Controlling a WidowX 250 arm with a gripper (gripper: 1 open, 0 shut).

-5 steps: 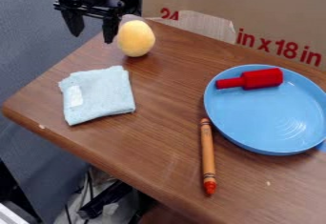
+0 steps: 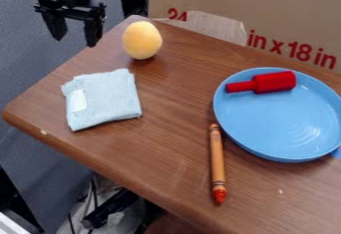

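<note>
The black gripper hangs at the upper left, over the grey floor beside the table's back left corner, open with nothing visible between its fingers. A yellow rounded object sits on the wooden table near that corner. A folded pale blue cloth lies on the left part of the table. An orange crayon-like stick lies front to back at the middle right. A red cylinder with a handle rests on a blue plate at the right.
A cardboard box stands along the back. The middle of the wooden table is clear, as is its front left part.
The gripper has moved left, away from the yellow object and out past the table's edge. The objects on the table have not visibly moved.
</note>
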